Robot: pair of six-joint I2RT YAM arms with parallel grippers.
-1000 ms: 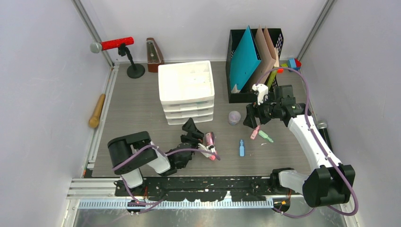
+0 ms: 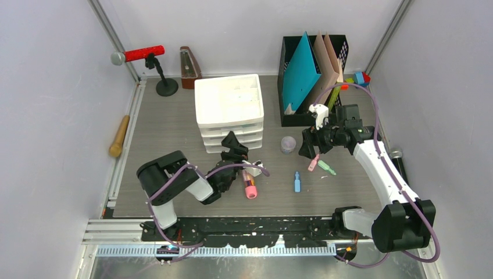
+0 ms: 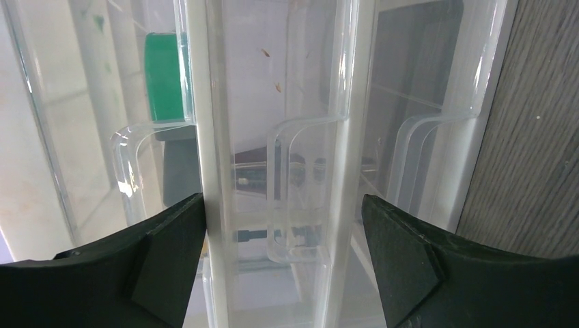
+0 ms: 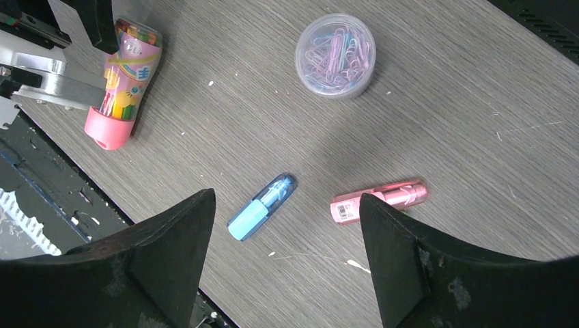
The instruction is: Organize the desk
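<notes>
The white three-drawer box [image 2: 228, 104] stands mid-desk; my left gripper [image 2: 231, 150] is open at its front, its fingers against the translucent drawer fronts [image 3: 348, 171]. My open right gripper [image 2: 309, 145] hangs over pink [image 4: 375, 201], blue [image 4: 263, 208] and green pens [image 2: 327, 168], with a paperclip tub [image 4: 334, 56] nearby. A pink pencil tube [image 4: 123, 85] lies beside the left arm.
A black file holder [image 2: 285, 119] with folders stands back right, toy blocks [image 2: 359, 78] beside it. A microphone on a stand [image 2: 167, 87] and a metronome [image 2: 189, 67] are back left. A wooden tool lies at the left desk edge.
My left gripper has moved up and back to the drawer box from over the pencil tube. The right arm is still.
</notes>
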